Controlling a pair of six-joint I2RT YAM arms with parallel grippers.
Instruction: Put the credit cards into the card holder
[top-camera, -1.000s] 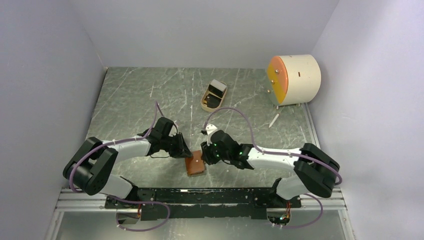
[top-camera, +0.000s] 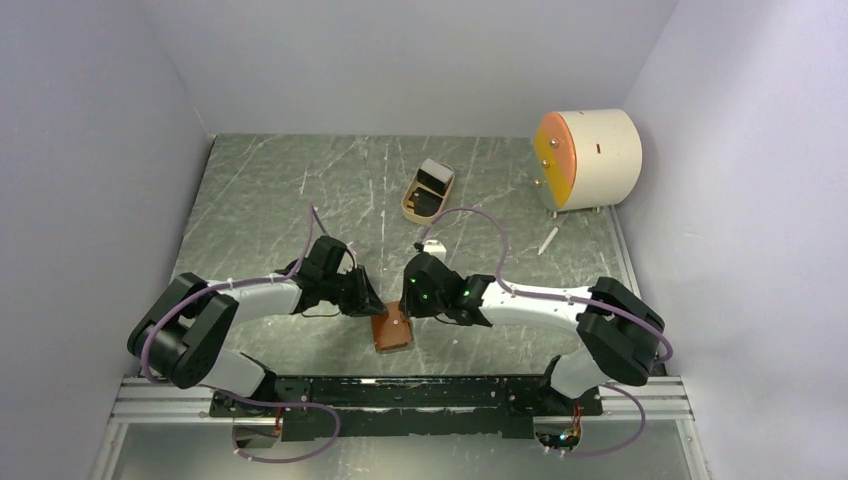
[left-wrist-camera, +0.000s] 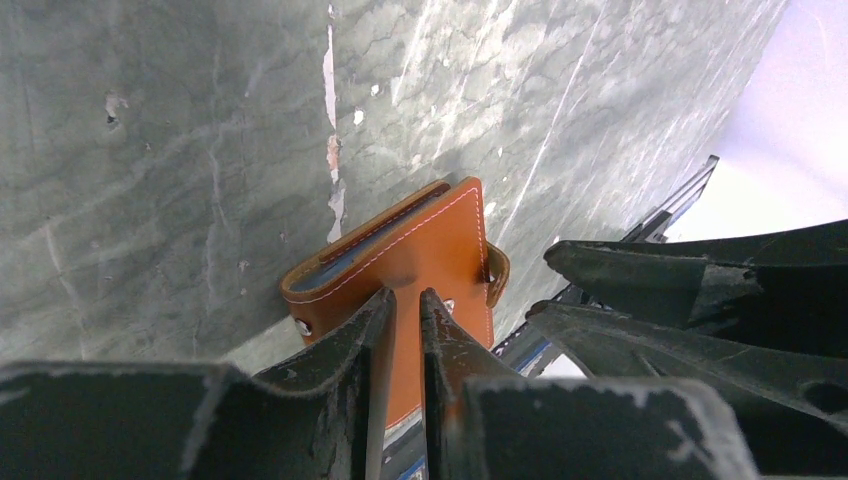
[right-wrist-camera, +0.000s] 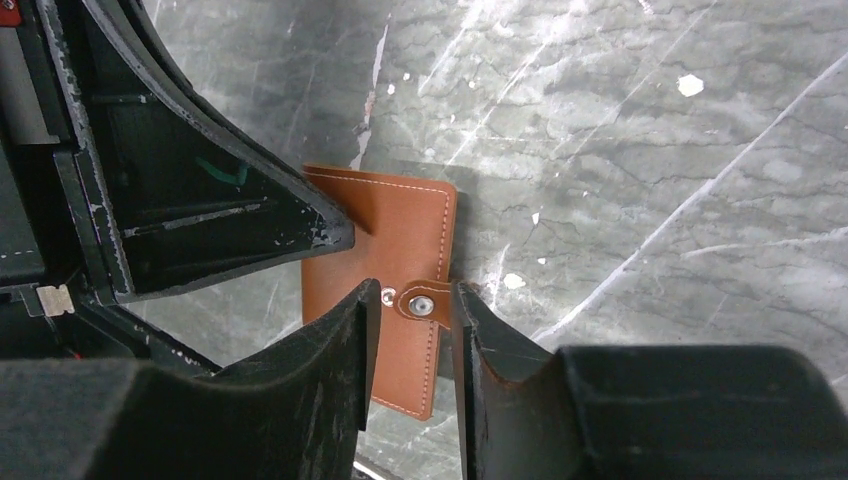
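The brown leather card holder (top-camera: 393, 332) lies near the table's front edge, between both grippers. In the left wrist view its upper edge gapes, showing a blue-grey strip inside; whether that is a card or lining I cannot tell. My left gripper is shut at the holder's upper part, with brown leather between its narrow fingertips. My right gripper stands open over the holder's right edge. The strap with its metal snap (right-wrist-camera: 421, 304) shows between the right fingertips, apparently not pinched. No loose credit card can be made out.
At the back middle sits a small open box (top-camera: 426, 195) with dark contents. A cream cylinder with an orange and yellow face (top-camera: 590, 160) stands back right, a white stick (top-camera: 548, 240) before it. Bare table (top-camera: 270, 190) stretches across the back left.
My right gripper has turned at the wrist, at the holder's right edge. The left arm and the holder have stayed nearly still.
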